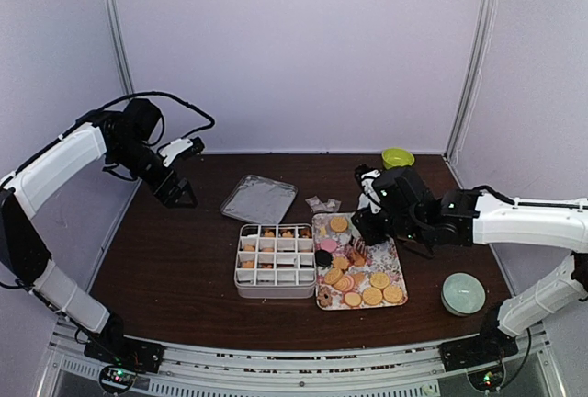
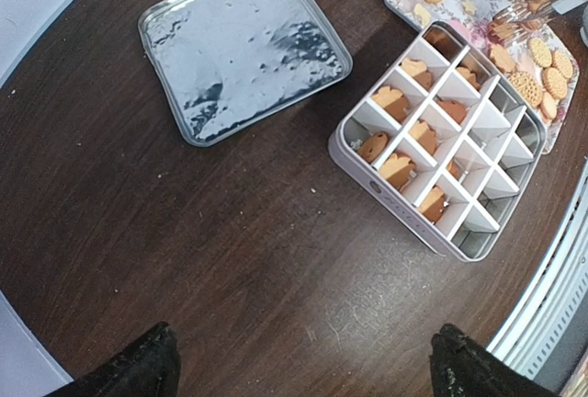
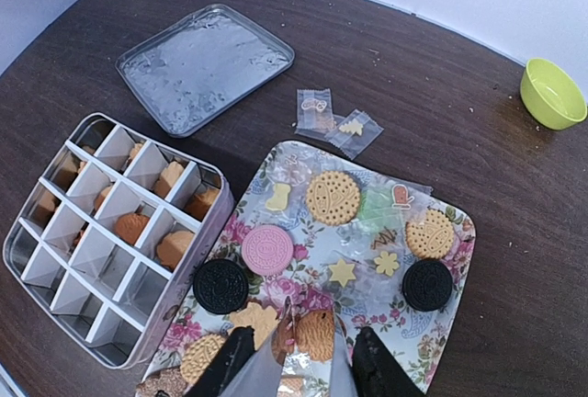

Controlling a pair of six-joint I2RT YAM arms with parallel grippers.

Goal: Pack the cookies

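Note:
A divided box (image 1: pixel 276 289) holds brown cookies in some compartments; others are empty. Beside it a floral tray (image 3: pixel 367 176) holds round cookies, black cookies (image 3: pixel 219 285), a pink cookie (image 3: pixel 267 250) and small wrapped pieces. My right gripper is low over that tray, shut on clear tongs with a brown cookie (image 3: pixel 315 335) between their tips. My left gripper is open above the left part of the table, with nothing between its fingers.
An empty metal tray (image 1: pixel 258 198) lies behind the box, with small packets (image 3: pixel 354 130) near it. A green bowl (image 3: pixel 551 94) stands at the back right, a pale bowl (image 1: pixel 463 293) at the front right. The left of the table is clear.

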